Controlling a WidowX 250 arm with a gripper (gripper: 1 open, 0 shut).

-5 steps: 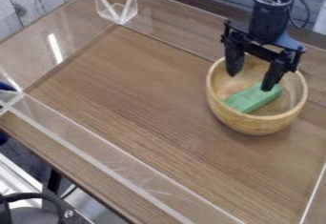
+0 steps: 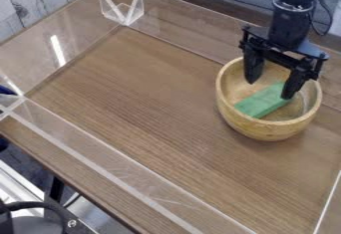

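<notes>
A tan round bowl sits at the right of the wooden table, with a green elongated object lying inside it. My black gripper hangs over the back half of the bowl, its two fingers spread apart and open, pointing down at either side above the green object. I see nothing held between them. Whether the fingertips touch the bowl or the object, I cannot tell.
A clear plastic piece stands at the back left. A dark device with cables is at the bottom left corner. The left and middle of the table are free.
The gripper has shifted very slightly and turned a little over the bowl. The bowl and green object look unmoved.
</notes>
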